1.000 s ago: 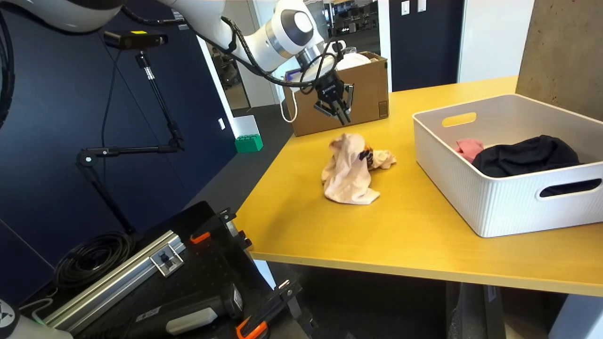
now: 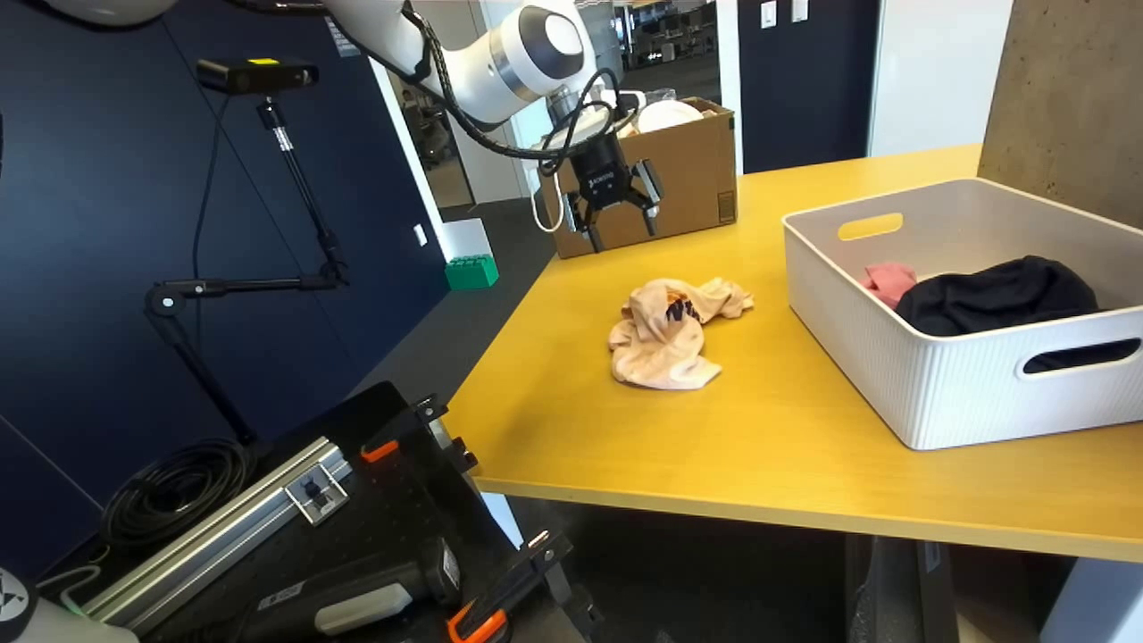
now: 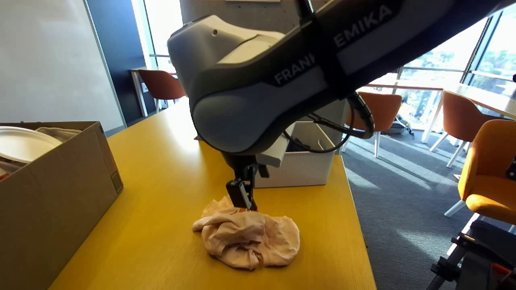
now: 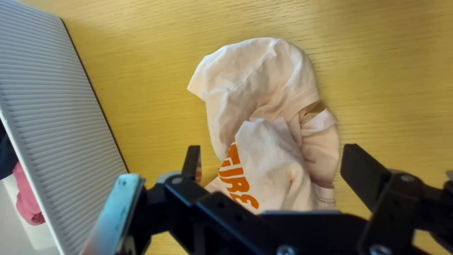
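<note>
A crumpled peach shirt (image 2: 666, 334) with orange lettering lies in a low heap on the yellow table. My gripper (image 2: 623, 237) hangs above and behind it in the first exterior view, fingers spread wide and empty. From the wrist, the shirt (image 4: 271, 97) lies beyond and partly between the open fingers, its lower part hidden by the gripper body. In the second exterior view the cloth (image 3: 249, 237) sits under and in front of the gripper; no contact can be made out there.
A white ribbed bin (image 2: 921, 375) at the right holds a black cloth (image 2: 1002, 296) and a pink cloth (image 2: 888, 282). A cardboard box (image 2: 686, 182) with a white plate stands at the back. Bare table (image 2: 771, 418) separates shirt and bin.
The gripper has gone from nearly closed fingers to spread ones, shifting slightly left. The shirt's raised peak has sunk into a flatter heap.
</note>
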